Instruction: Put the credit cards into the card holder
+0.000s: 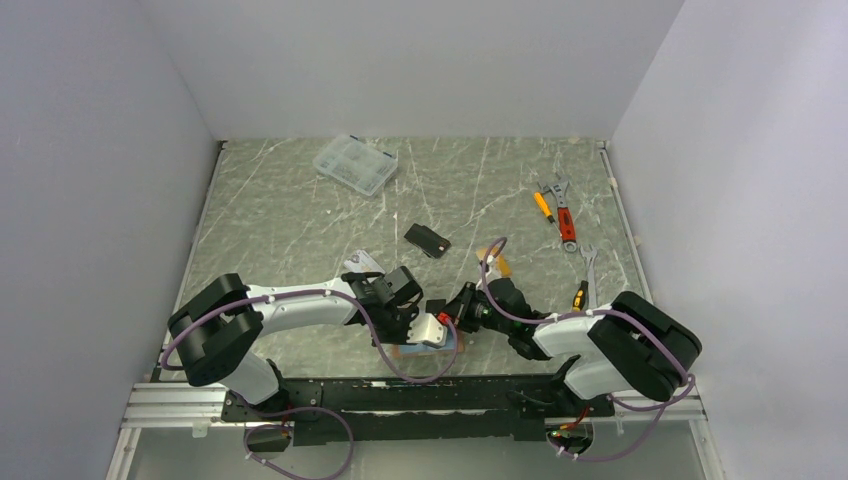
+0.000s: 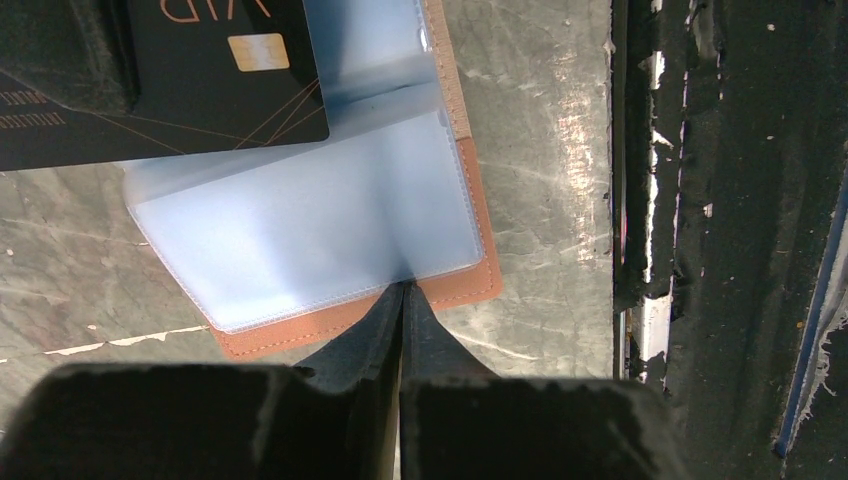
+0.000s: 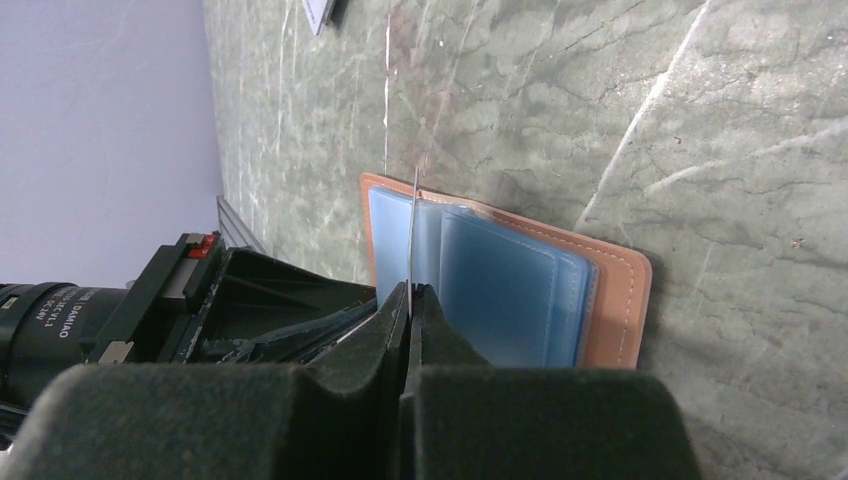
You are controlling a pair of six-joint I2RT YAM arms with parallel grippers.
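Note:
A black card [image 2: 230, 100] with a gold chip is held over the card holder, my right gripper shut on it. In the right wrist view it stands edge-on as a thin line between the fingertips. The brown card holder [image 2: 465, 290] lies on the table with its clear, bluish sleeves [image 2: 300, 235] showing. At the sleeve's near edge, the fingertips of my left gripper come together and the plastic creases toward them. The card's lower edge overlaps the sleeve in view; whether it is inside the sleeve I cannot tell.
Dark cards [image 1: 427, 240] lie behind the grippers, with an orange item [image 1: 497, 262] to their right and a pale one [image 1: 362, 262] to the left. A clear plastic box [image 1: 356, 165] stands at the back. Tools, including a red-handled wrench [image 1: 566, 225], lie on the right.

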